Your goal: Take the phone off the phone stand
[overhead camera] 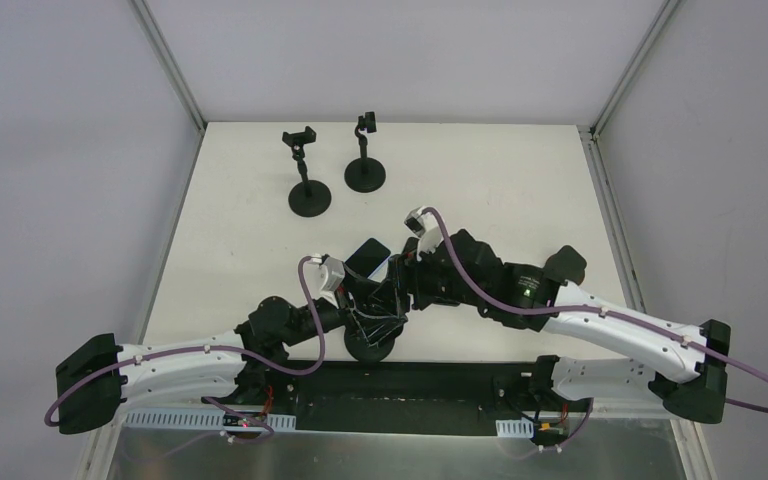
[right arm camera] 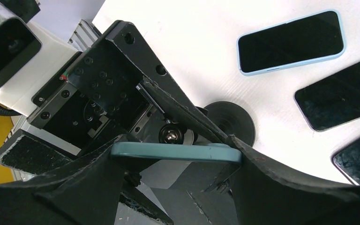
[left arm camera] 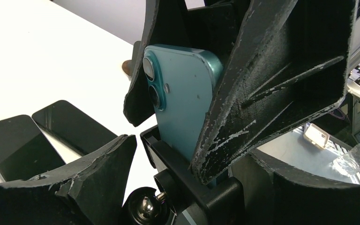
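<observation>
In the left wrist view, a teal phone (left arm camera: pixel 183 89) stands upright in a black phone stand (left arm camera: pixel 211 201), whose round base (overhead camera: pixel 368 350) is at the table's front. My left gripper is low around the stand's holder. My right gripper is around the phone's upper part from above; in the right wrist view the phone's top edge spans between its fingers, which appear to touch its sides. Whether either gripper grips firmly is unclear. The two grippers crowd together and hide much of the stand in the top view.
Several phones lie flat on the table (overhead camera: pixel 240 250), including a light-blue one (right arm camera: pixel 289 42) and a black one (right arm camera: pixel 337 93). Two empty stands (overhead camera: pixel 309 198) (overhead camera: pixel 365 174) stand at the back left. The back right is clear.
</observation>
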